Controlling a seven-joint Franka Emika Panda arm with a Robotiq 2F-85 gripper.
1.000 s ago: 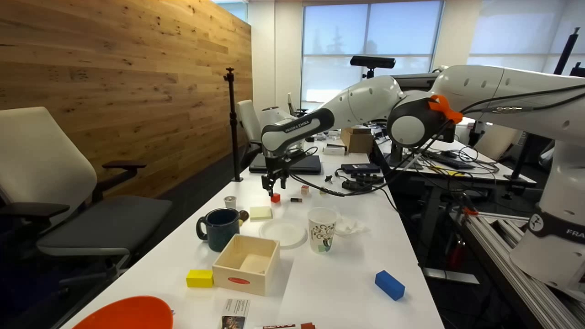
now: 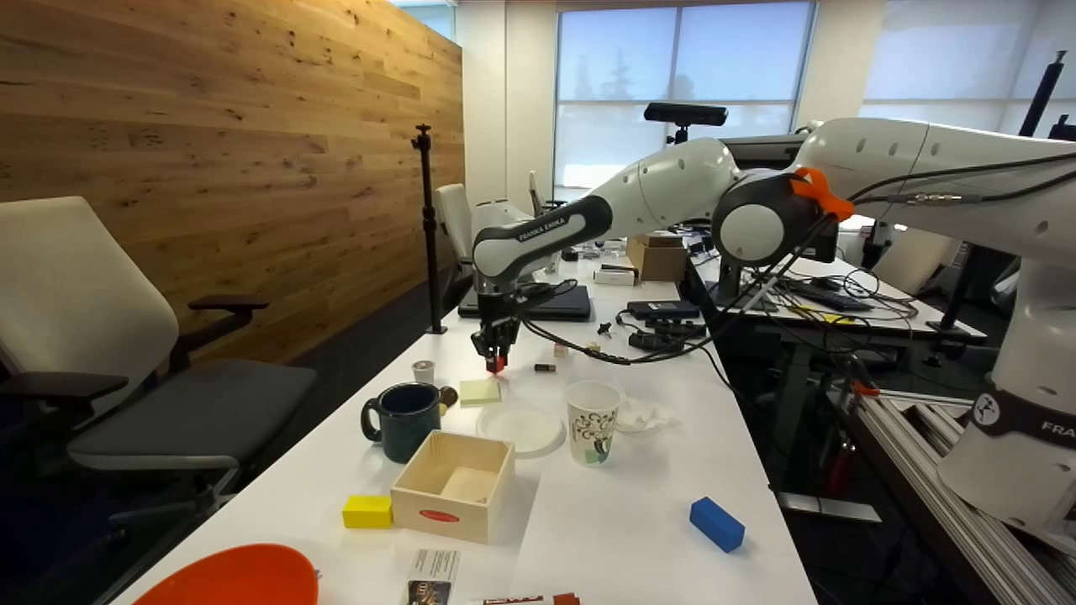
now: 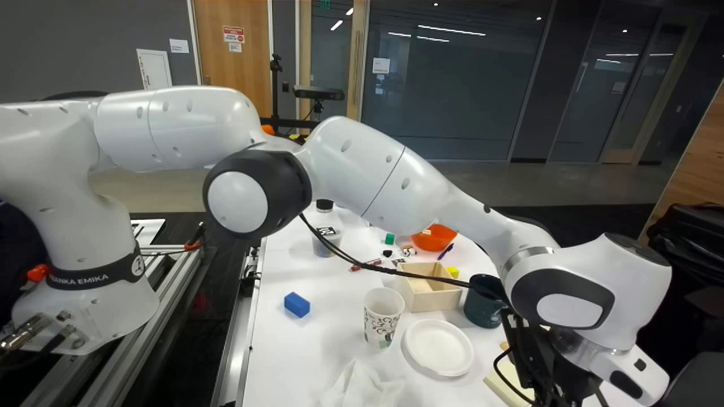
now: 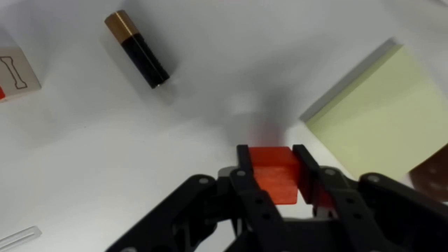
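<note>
In the wrist view a small red block [image 4: 275, 178] sits between the two black fingertips of my gripper, which is shut on it. A dark patch with a reddish tint lies on the table just beyond the block. Exterior view 1 has the gripper [image 2: 495, 361] low over the far part of the white table, a bit of red block [image 2: 496, 364] showing at its tips. The arm hides the block in exterior view 2.
Close by lie a battery [image 4: 137, 49], a pale sticky-note pad [image 4: 382, 113] and a printed cube [image 4: 16, 73]. Nearer stand a dark mug [image 2: 408, 418], white plate [image 2: 521, 428], paper cup [image 2: 592, 423], wooden box [image 2: 454, 484], yellow block [image 2: 367, 512] and blue block [image 2: 717, 524].
A second ago the fingers stood open above and beside the red block on the table. Now they are closed around it, and the hand has shifted slightly left and down in exterior view 1.
</note>
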